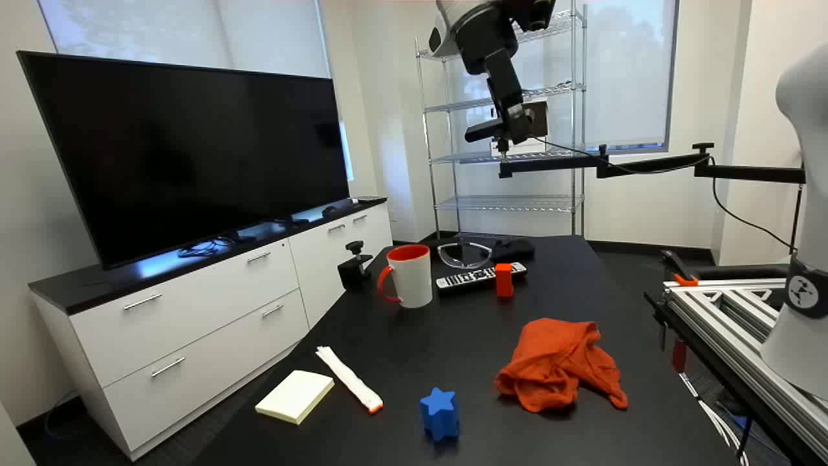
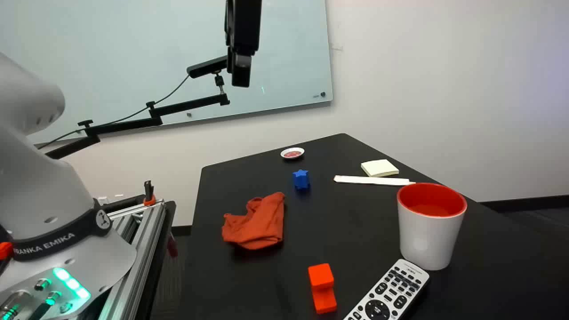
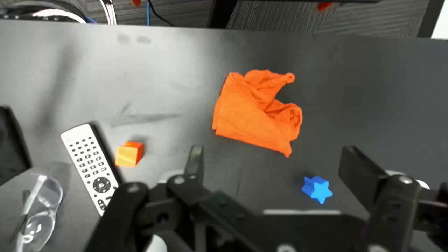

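Note:
High above the black table, my gripper stands open, its two fingers wide apart and nothing between them. A crumpled orange cloth point(image 3: 256, 113) lies below and beyond the fingertips in the wrist view. Near the right finger in that view, but down on the table, is a blue star-shaped block point(image 3: 317, 189). An orange-red block point(image 2: 322, 288) stands beside the grey remote point(image 1: 458, 280). Close to the remote is a white mug point(image 1: 411, 281) with a red inside and handle. A pale sticky-note pad point(image 1: 295, 396) and a white strip point(image 1: 349, 378) lie together.
Clear safety glasses point(image 3: 40, 214) lie past the remote. A small white dish point(image 2: 292, 154) sits at the table's far end in exterior view 2. A black clamp point(image 1: 354, 266) grips the table edge near the mug. Bare tabletop surrounds the cloth.

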